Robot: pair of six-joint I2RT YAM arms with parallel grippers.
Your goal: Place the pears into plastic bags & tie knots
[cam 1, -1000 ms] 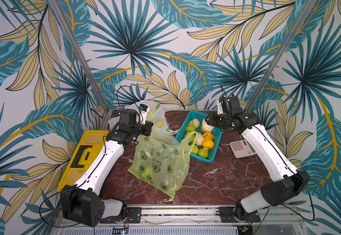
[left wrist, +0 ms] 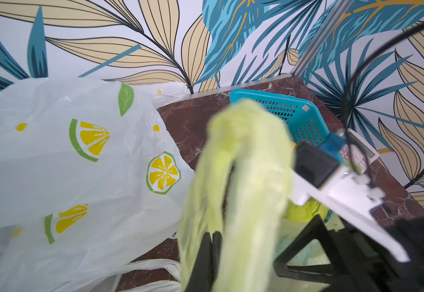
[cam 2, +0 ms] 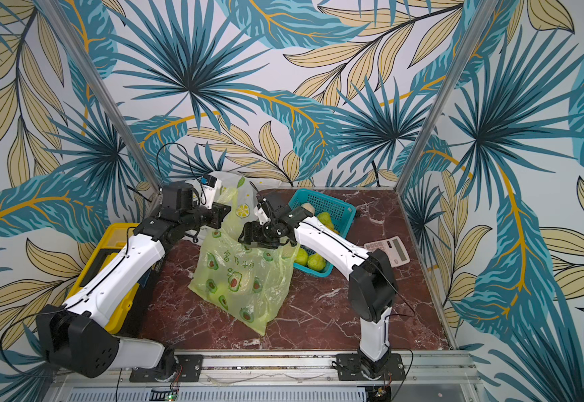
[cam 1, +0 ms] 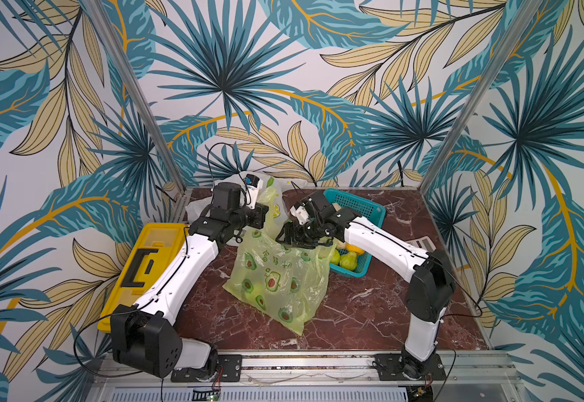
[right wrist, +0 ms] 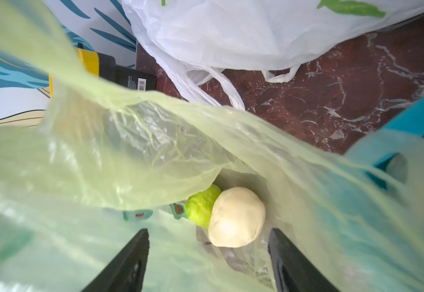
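Note:
A yellow-green plastic bag (cam 1: pixel 272 274) with avocado prints lies at the table's middle, its mouth held up. My left gripper (cam 1: pixel 262 215) is shut on the film at the bag's left side, which rises round its fingers (left wrist: pixel 205 262). Over the bag's mouth stands my right gripper (cam 1: pixel 290 236), its fingers (right wrist: pixel 133 260) apart. Below them, inside the bag, a pale wrapped pear (right wrist: pixel 237 217) rests against a green pear (right wrist: pixel 202 206). More green pears (cam 1: pixel 348 261) sit in the teal basket (cam 1: pixel 365 209), partly hidden by the right arm.
A white bag (left wrist: pixel 90 160) with lemon prints lies behind the left gripper. The yellow case (cam 1: pixel 146 268) stands at the left edge, and a calculator (cam 2: pixel 387 252) at the right. Bare marble table (cam 1: pixel 386 315) shows at the front right.
My right gripper has swung left from the basket, where it was at a pale wrapped pear, to the bag's mouth. The left gripper has shifted only slightly.

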